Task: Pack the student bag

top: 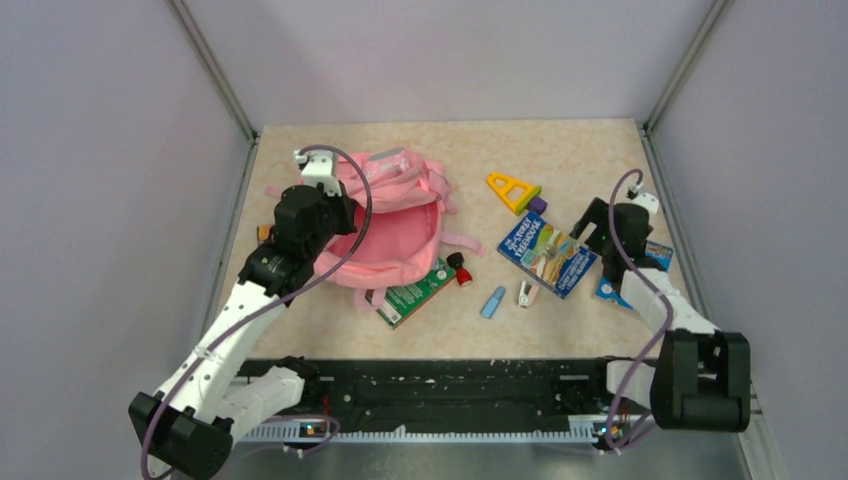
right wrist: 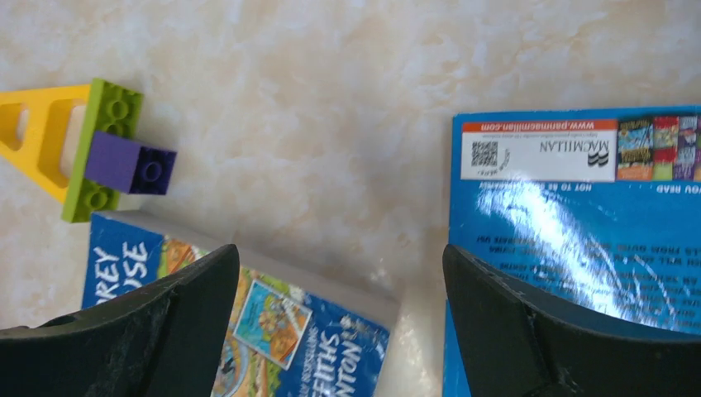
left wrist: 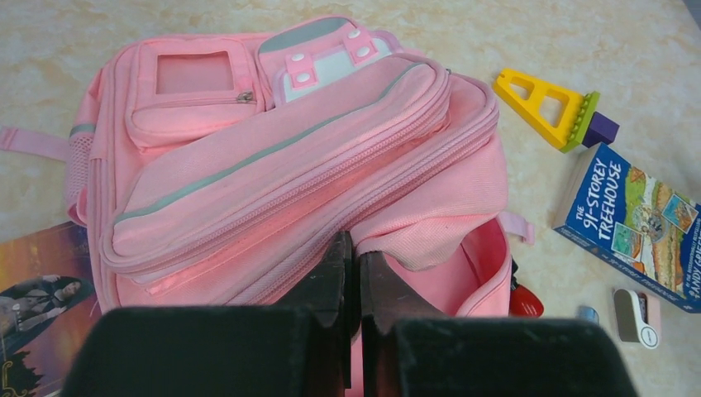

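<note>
The pink bag (top: 400, 250) lies at centre-left with its main compartment open. My left gripper is shut at the bag's zipped rim, pink fabric against its fingertips; whether any is pinched is unclear. My right gripper is open over the right side of the table, above the 91-Storey Treehouse book (top: 535, 250) and a blue book (right wrist: 570, 223), empty between its fingers. A yellow toy (top: 505, 185) with a purple block (right wrist: 120, 161) lies behind the treehouse book.
A green book (top: 405, 300), a black-and-red item (top: 463, 274), a blue bottle-like item (top: 493, 302) and a stapler (top: 528, 293) lie in front. A purple-orange book (left wrist: 41, 306) is left of the bag. The back right is clear.
</note>
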